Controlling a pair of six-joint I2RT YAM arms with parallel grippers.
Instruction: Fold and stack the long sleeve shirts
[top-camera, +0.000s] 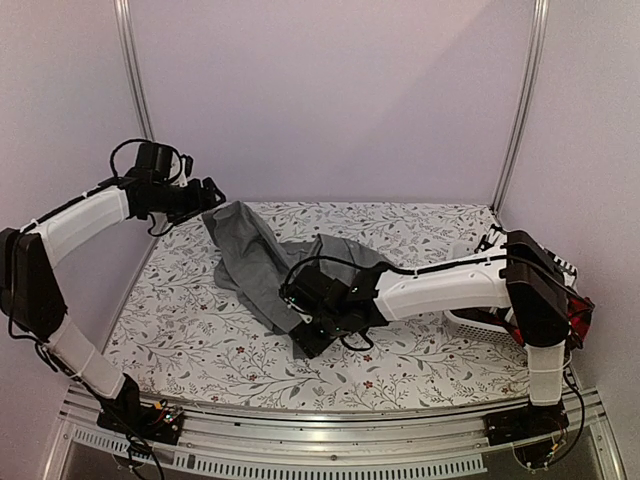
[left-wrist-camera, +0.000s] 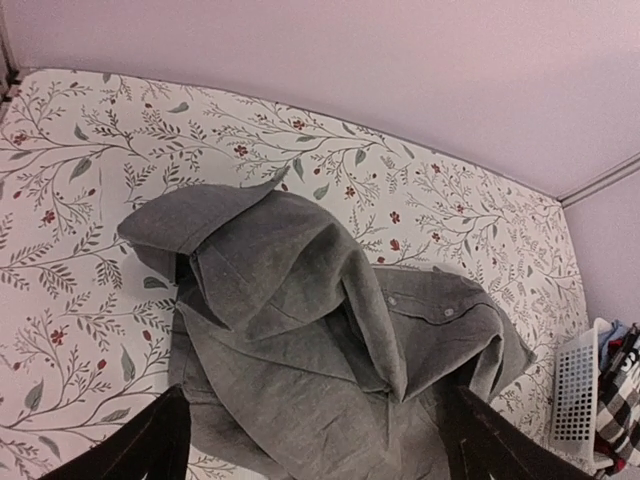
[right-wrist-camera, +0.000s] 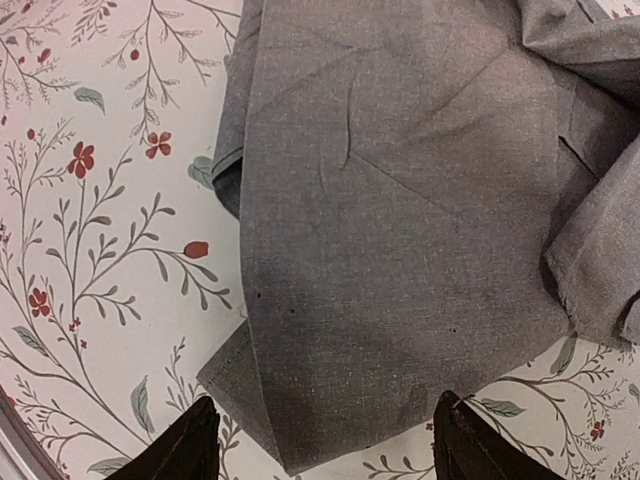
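Note:
A grey long sleeve shirt (top-camera: 250, 265) lies crumpled on the floral mat (top-camera: 180, 340), with folds bunched at its back left. My left gripper (top-camera: 200, 200) is raised above that back-left bunch, open, its fingers empty in the left wrist view (left-wrist-camera: 315, 440). My right gripper (top-camera: 305, 330) is low over the shirt's front end; in the right wrist view its fingers (right-wrist-camera: 480, 450) stand apart on either side of the front corner of the grey cloth, open.
A white basket (left-wrist-camera: 572, 390) with checked and red clothes stands at the right, partly hidden by my right arm in the top view. The mat is clear at left and front. Walls border the sides and back.

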